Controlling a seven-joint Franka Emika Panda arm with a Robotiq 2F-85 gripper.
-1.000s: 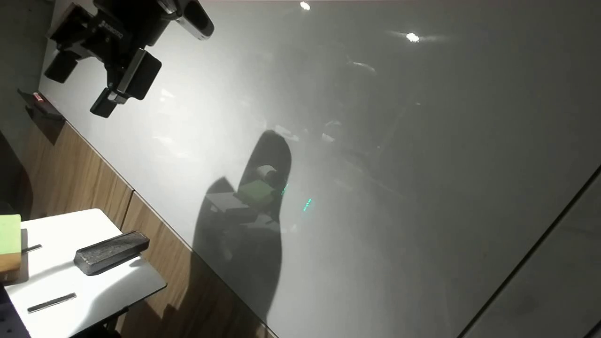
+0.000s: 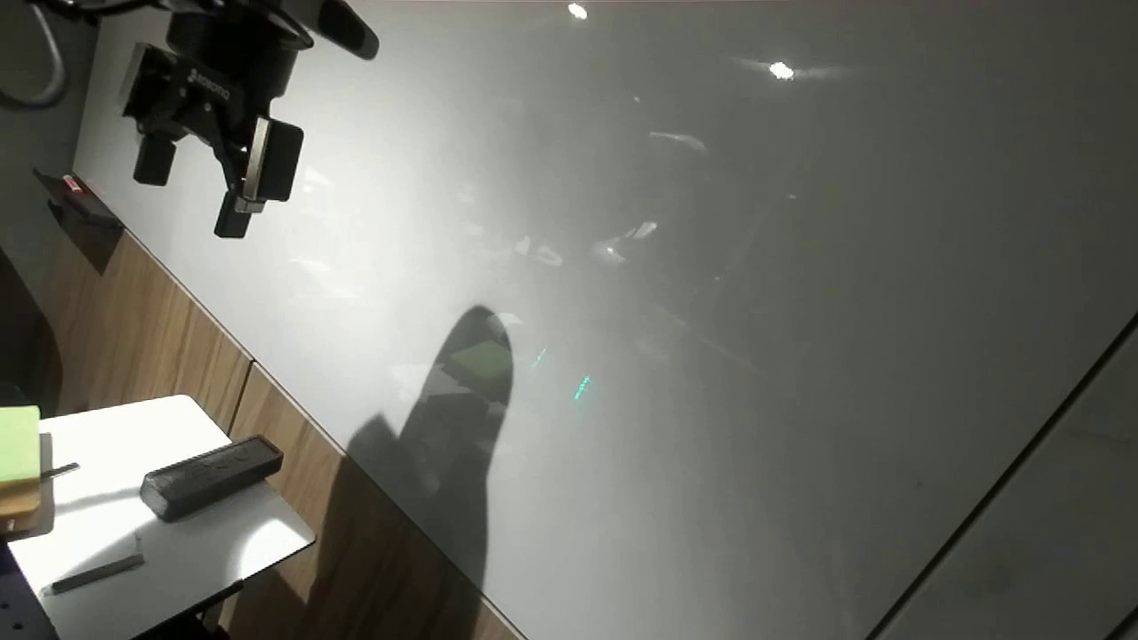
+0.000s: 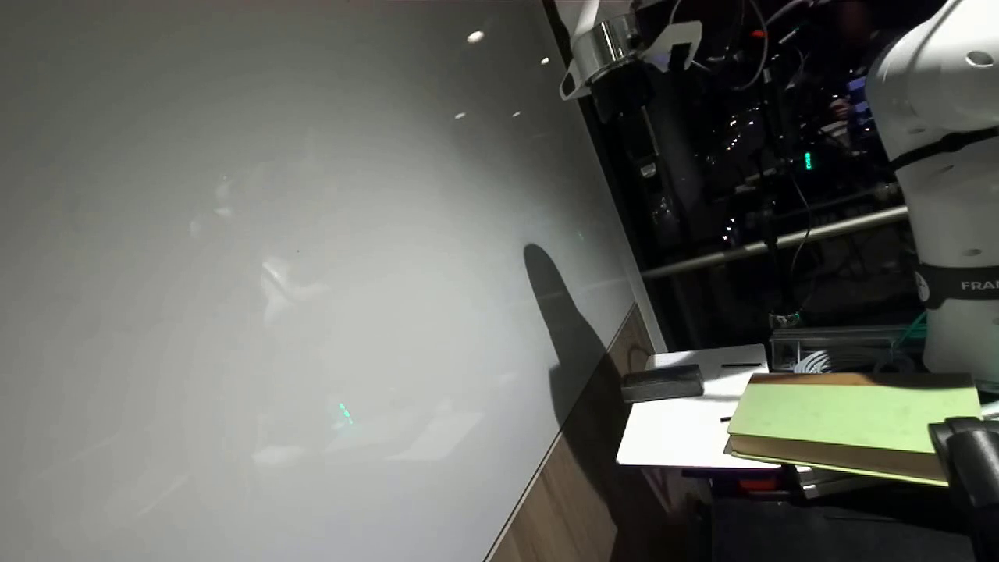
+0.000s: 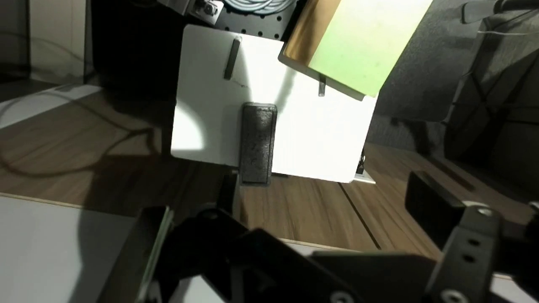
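Note:
A dark eraser-like block lies on a small white table, reaching past its edge on the whiteboard side. In the wrist view the same block stands lengthwise, ahead of and between the spread fingers. My gripper is open in the air, well above the table and near the big whiteboard. Nothing sits between its fingers. The second exterior view shows the block clear of any gripper contact. No writing can be made out on the whiteboard.
A thick green-covered book overlaps the table's far corner. Dark slots mark the tabletop. Wood panelling runs below the whiteboard; a small dark ledge juts out there. Space around the gripper looks clear.
My gripper has shifted slightly lower and to the right in the first exterior view, and its fingers point more straight down. Its shadow has slid down the whiteboard. The block has stayed put.

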